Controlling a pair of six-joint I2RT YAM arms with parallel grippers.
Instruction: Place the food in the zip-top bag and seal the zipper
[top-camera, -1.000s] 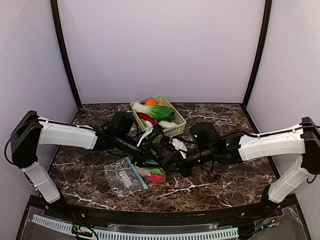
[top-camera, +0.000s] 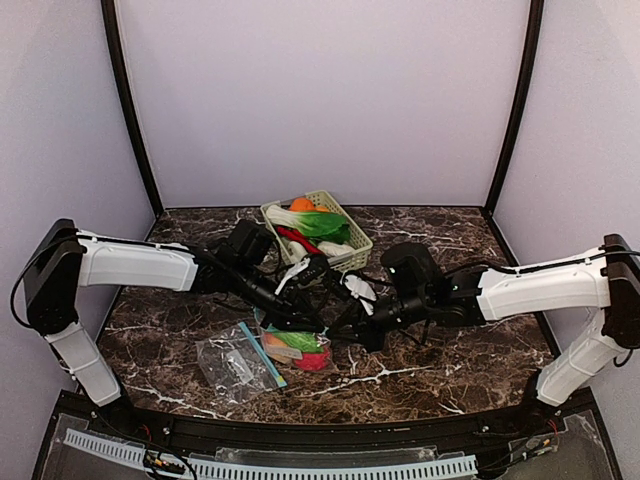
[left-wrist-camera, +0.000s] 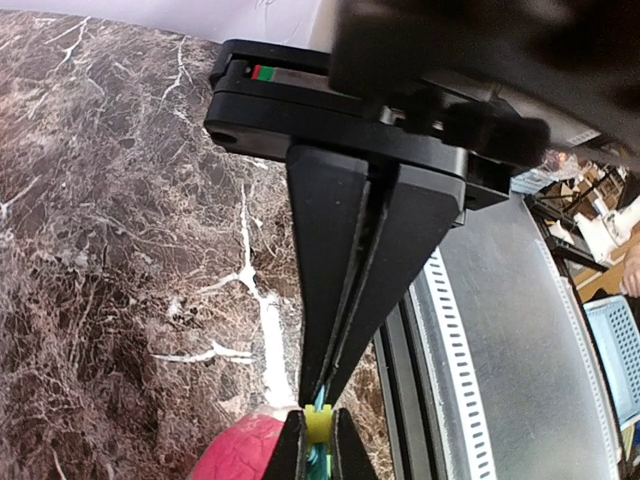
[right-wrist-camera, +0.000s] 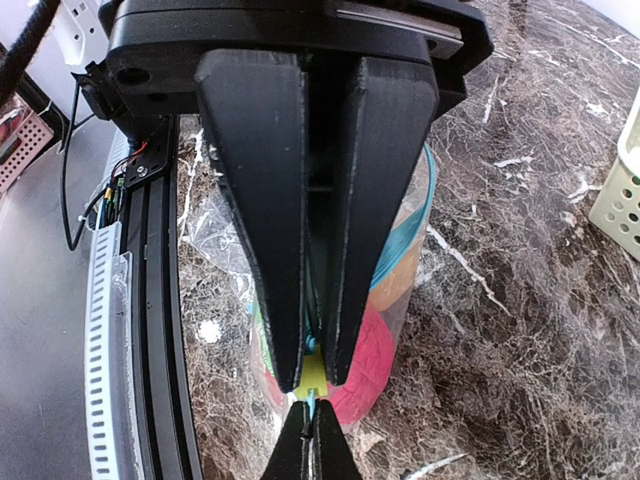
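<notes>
A clear zip top bag (right-wrist-camera: 408, 245) with red, orange and green food inside stands between my two grippers. Its zipper strip (right-wrist-camera: 401, 243) is blue, with a yellow slider (left-wrist-camera: 318, 425) at the right end. My left gripper (top-camera: 318, 326) is shut on that slider; in the right wrist view its fingers (right-wrist-camera: 262, 210) straddle the yellow piece. My right gripper (top-camera: 336, 330) is shut just beyond it, with the thin blue zipper end at its fingertips. The red food (left-wrist-camera: 240, 450) shows below the fingers in the left wrist view. Whether the zipper is closed along its length cannot be told.
An empty flat bag (top-camera: 228, 370) with a blue zipper lies to the left, close beside the filled one. Behind the grippers stands a cream basket (top-camera: 352, 262) of vegetables. Free tabletop (top-camera: 450, 370) lies at the front right.
The empty bag has slid a little left and toward the front. More of the green food shows in the filled bag. My left gripper has shifted slightly; the right arm looks still.
</notes>
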